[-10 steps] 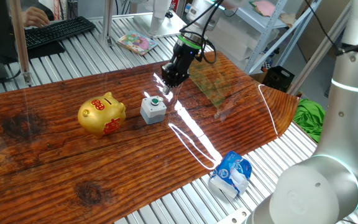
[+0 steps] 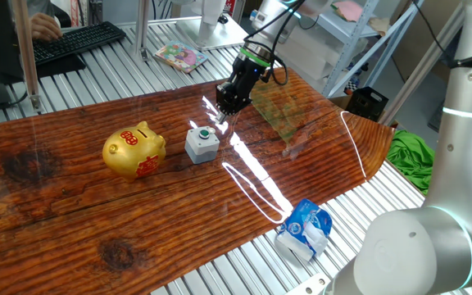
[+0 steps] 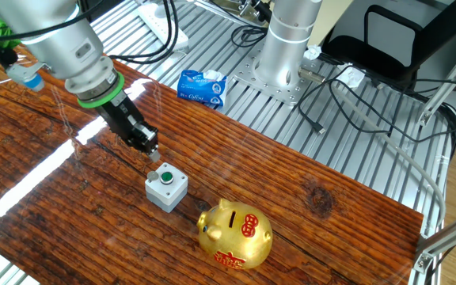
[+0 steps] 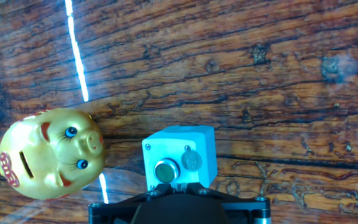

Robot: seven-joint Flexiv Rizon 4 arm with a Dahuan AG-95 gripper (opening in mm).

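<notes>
A small white box [image 3: 163, 198] with a green push button [image 3: 167, 177] stands on the wooden table. On its top, beside the button, lies a round grey coin [image 4: 191, 160]. Left of the box in the wrist view is a gold piggy bank [image 4: 51, 152], with red markings and a dark slot [image 4: 26, 164] in its back. My black gripper [image 3: 154, 156] points down at a slant, its tips just above and beside the box, apart from the coin. In the wrist view the fingers meet near the box's lower edge; whether anything thin sits between them is unclear.
A blue tissue pack [image 3: 202, 88] lies by the table's edge near the robot base. Bright light streaks cross the board. A booklet [image 2: 180, 56] and a keyboard [image 2: 79, 41] lie on the slatted surface behind. Much of the wooden top [image 2: 179, 225] is bare.
Over the last second my arm has shifted very slightly to the right in exterior view 1. The box, piggy bank and tissue pack have stayed put.
</notes>
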